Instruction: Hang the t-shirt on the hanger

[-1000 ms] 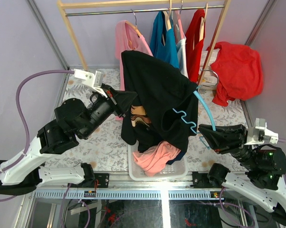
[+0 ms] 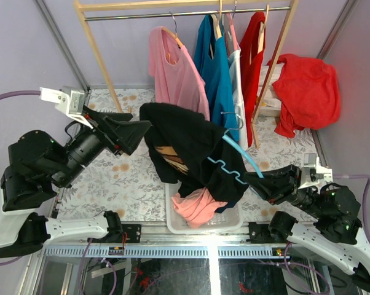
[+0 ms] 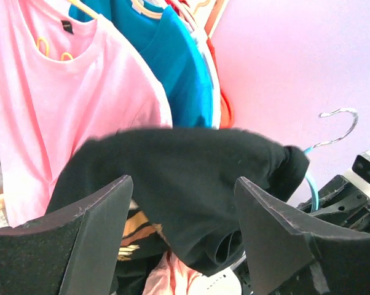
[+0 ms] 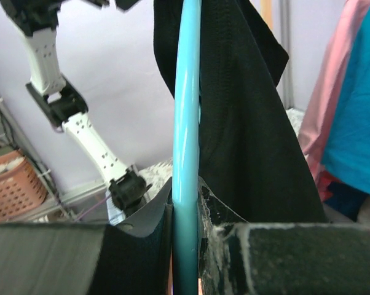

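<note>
A black t-shirt (image 2: 185, 138) with a brown and tan print hangs in the air, the light-blue hanger (image 2: 243, 155) partly inside it at its right side. The hanger's metal hook (image 3: 340, 126) sticks out free of the cloth in the left wrist view. My right gripper (image 2: 257, 184) is shut on the hanger, whose blue bar (image 4: 186, 123) rises between its fingers in the right wrist view. At the shirt's upper left, my left gripper (image 2: 140, 137) stands open, its fingers (image 3: 93, 236) well apart, with black cloth showing just beyond them.
Behind hang a pink shirt (image 2: 179, 74), a teal shirt (image 2: 217, 80) and a red garment (image 2: 254, 61) on the rack's rail (image 2: 191, 15). Below the shirt stands a white bin (image 2: 228, 220) with salmon cloth (image 2: 199, 206). Red cloth (image 2: 308, 89) lies back right.
My left gripper has moved left and its fingers have opened. The black shirt's upper part has sagged lower and shifted left. The right gripper and the hanger have shifted left, the hook moving lower.
</note>
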